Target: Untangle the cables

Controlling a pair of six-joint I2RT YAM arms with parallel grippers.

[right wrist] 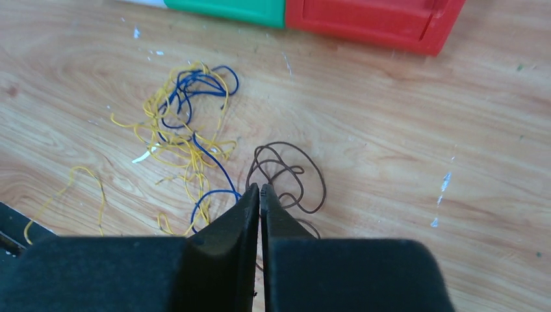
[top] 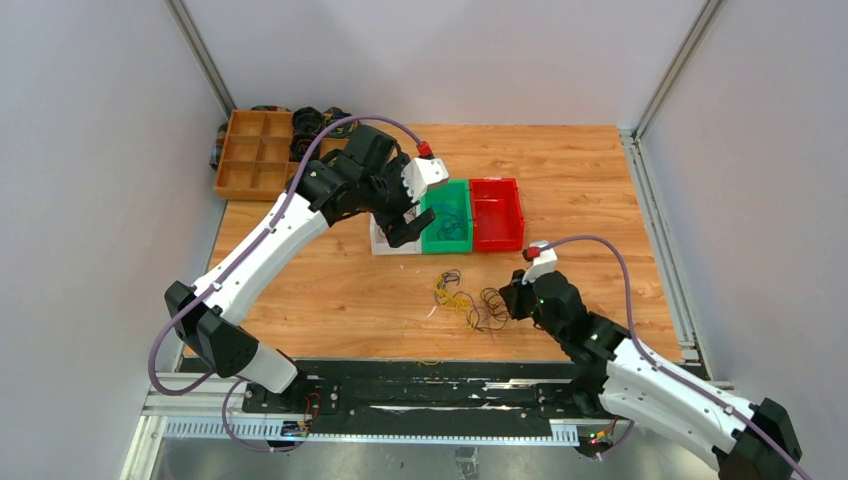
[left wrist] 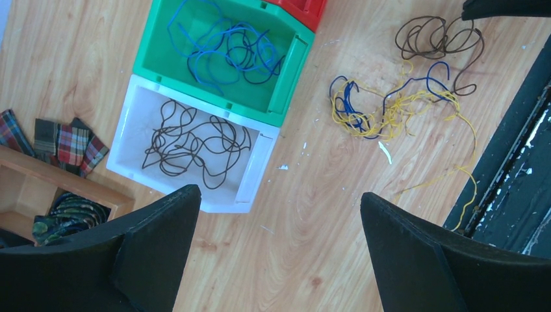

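A tangle of yellow cable (left wrist: 403, 114) and blue cable (right wrist: 201, 84) lies on the table, a loose yellow strand trailing toward the front edge. Beside it is a loose brown cable (right wrist: 299, 169). My right gripper is over the brown cable and the tangle's front end, its fingers close together; whether anything is between them is unclear. My left gripper hangs high over the table by the white bin, open and empty.
A white bin (left wrist: 130, 123) with brown cable, a green bin (left wrist: 156, 45) with blue cables and an empty red bin (top: 497, 215) stand behind the tangle. A wooden organiser (top: 240, 150) is back left. The right side is clear.
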